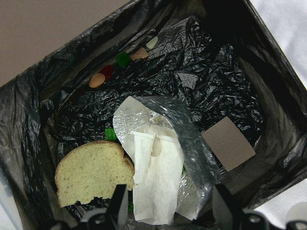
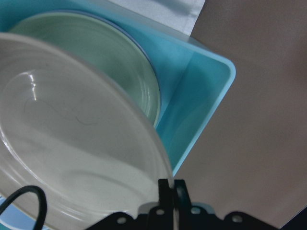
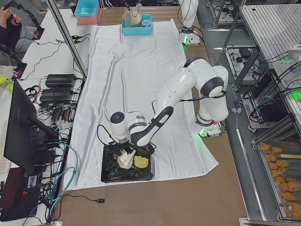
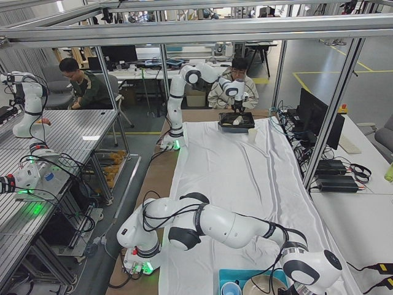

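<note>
My left gripper stands open over a black-bag-lined bin (image 3: 106,172), above a crumpled paper and foil wrapper (image 1: 156,177). A bread slice (image 1: 91,172) lies beside the wrapper, with a cardboard square (image 1: 228,141) and small scraps around. My right gripper is shut on the rim of a cream plate (image 2: 72,120), held over a blue basin (image 2: 206,91) that contains a green plate (image 2: 129,72) and a blue cup (image 4: 230,287).
A white cloth (image 3: 131,70) covers the table between both containers and is mostly clear. A pale cup (image 4: 252,135) stands beside the bin. A monitor and cables line one side.
</note>
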